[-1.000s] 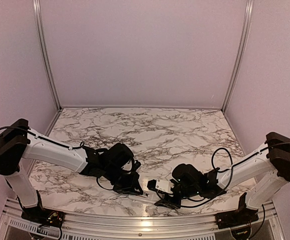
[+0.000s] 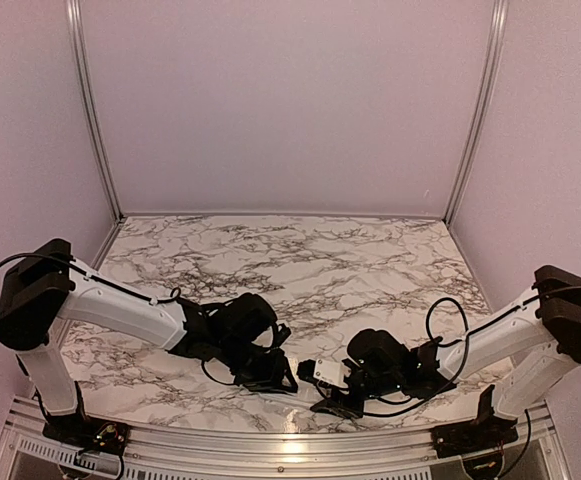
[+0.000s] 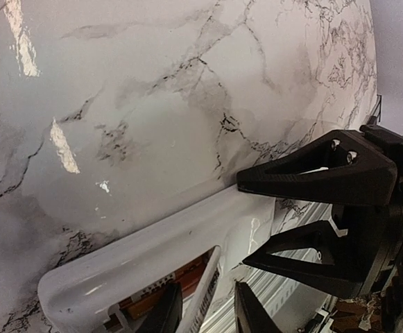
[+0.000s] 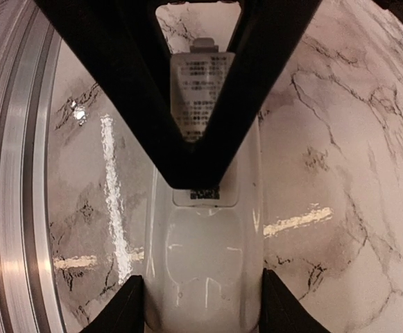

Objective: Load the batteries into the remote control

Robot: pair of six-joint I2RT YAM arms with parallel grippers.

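Observation:
The white remote (image 3: pixel 139 250) lies on the marble table at the front centre, its battery bay (image 3: pixel 156 291) uncovered in the left wrist view. My right gripper is shut on the remote's end. My left gripper is part open at the bay, beside a pale strip that slants up between its fingertips; whether it grips that strip is unclear. A labelled piece (image 4: pixel 201 83) shows at the remote's far part in the right wrist view, partly hidden by my gripper's black frame. In the top view both grippers meet near the front rail.
The metal rail (image 2: pixel 290 440) runs along the front edge, close below the remote. Marble table (image 2: pixel 280 260) is clear behind both arms. Pale walls enclose the sides and back.
My left gripper has shifted slightly toward the front right over the remote. The right arm has barely moved.

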